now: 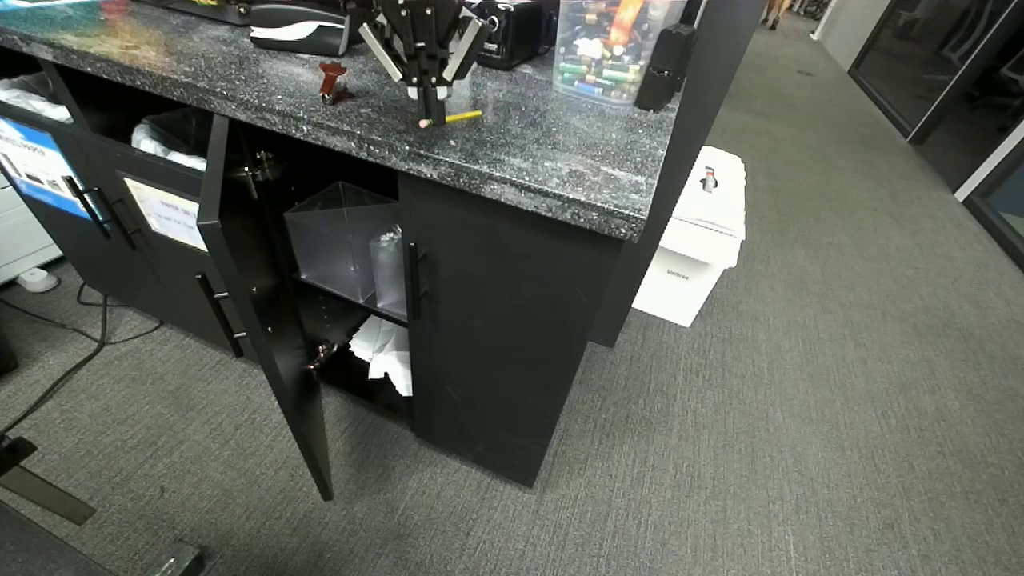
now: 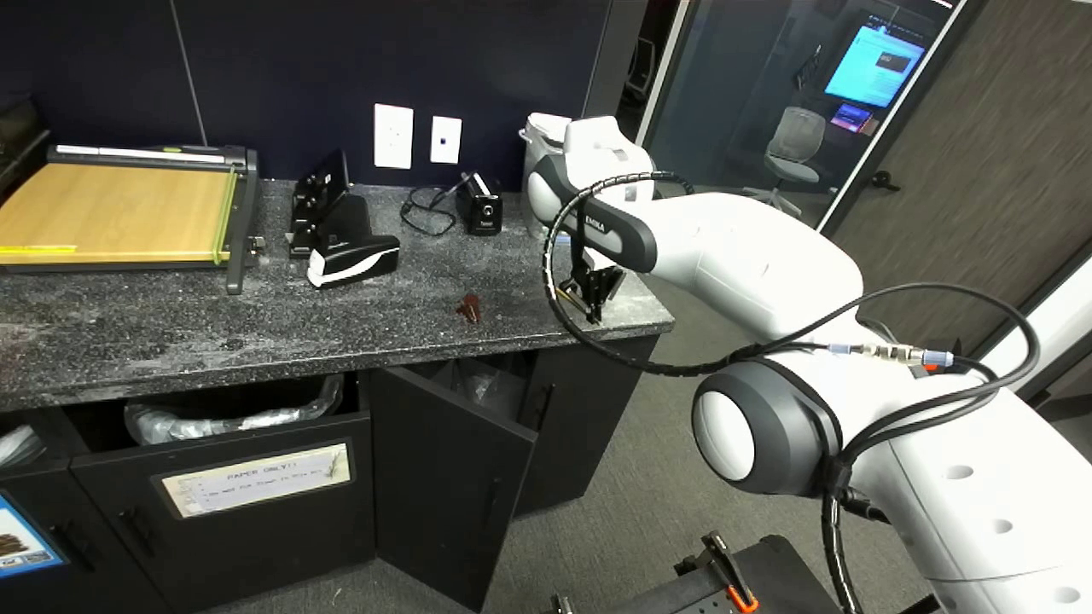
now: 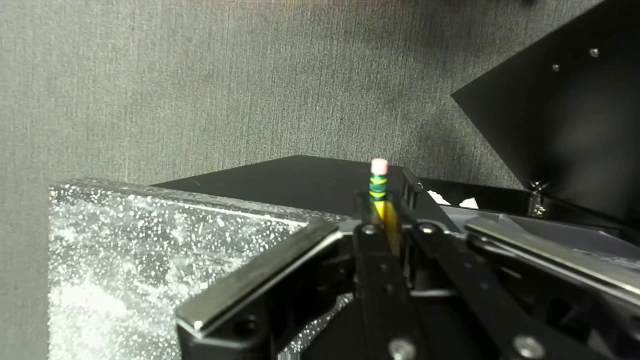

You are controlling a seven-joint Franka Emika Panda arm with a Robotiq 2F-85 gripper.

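A yellow pencil (image 3: 378, 180) with a pink eraser and green-banded end is pinched between the fingers of my gripper in the wrist view. The eraser end pokes out past the fingertips; much of the shaft is hidden by the fingers. In exterior view 1 the gripper (image 1: 432, 110) is shut on it near the counter's front edge, with the yellow shaft (image 1: 465, 116) sticking out to the right. The gap between pencil and counter is hard to judge. From the side, exterior view 2 has the gripper (image 2: 595, 307) near the counter's right end.
On the dark speckled counter (image 1: 557, 154) lie a brown staple remover (image 1: 332, 82) and a stapler (image 1: 299, 29). A clear bin of batteries stands at the back right. Below, a cabinet door (image 1: 274, 317) swings out beside a clear box (image 1: 336, 240). A white bin (image 1: 696, 240) is on the floor.
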